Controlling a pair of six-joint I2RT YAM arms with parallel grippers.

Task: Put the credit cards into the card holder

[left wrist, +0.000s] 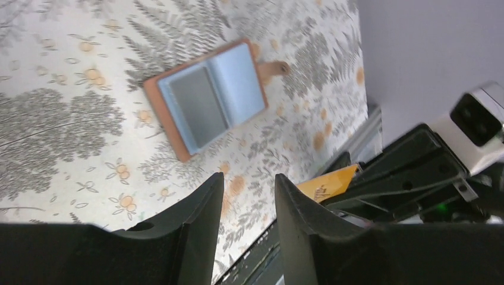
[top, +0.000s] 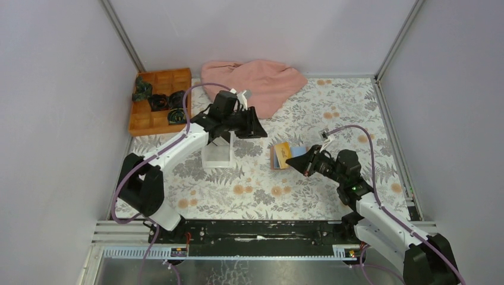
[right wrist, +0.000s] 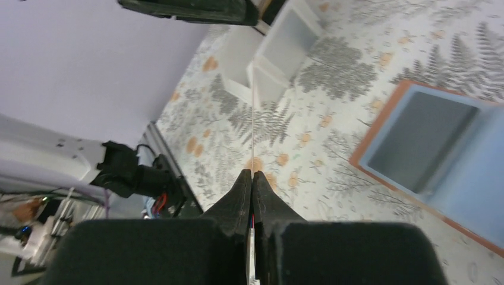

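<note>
The yellow card [top: 283, 155] is held by my right gripper [top: 291, 164]. Seen edge-on, the card [right wrist: 252, 127] rises as a thin line from the shut fingers in the right wrist view. The card holder [left wrist: 178, 145], brown outside and pale blue inside, lies spread open on the table with a grey pocket [left wrist: 199, 102]. From above, the card hides part of the holder. My left gripper stands open, nothing between its fingers, up and left of the card in the top view and apart from it.
A white box [top: 217, 164] stands left of the holder, partly under the left arm. A wooden tray [top: 160, 123] with dark items sits at the back left. Pink cloth [top: 261, 77] lies at the back. The patterned table is clear in front and to the right.
</note>
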